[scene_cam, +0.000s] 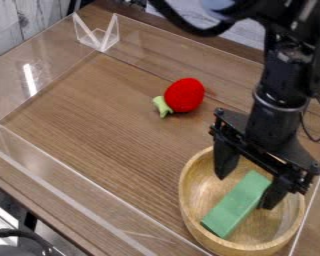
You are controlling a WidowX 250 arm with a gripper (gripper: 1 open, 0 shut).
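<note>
The black gripper (262, 160) is open above a round wooden bowl (203, 178) at the lower right, its fingers reaching down around a green rectangular block (232, 212) that lies in the bowl. Whether the fingertips touch the block cannot be told. A red object (184, 94) with a small green piece (162, 105) beside it lies on the table behind and left of the gripper.
A clear wire or plastic holder (93, 32) stands at the back left. The wooden table (83, 130) is otherwise bare across its middle and left.
</note>
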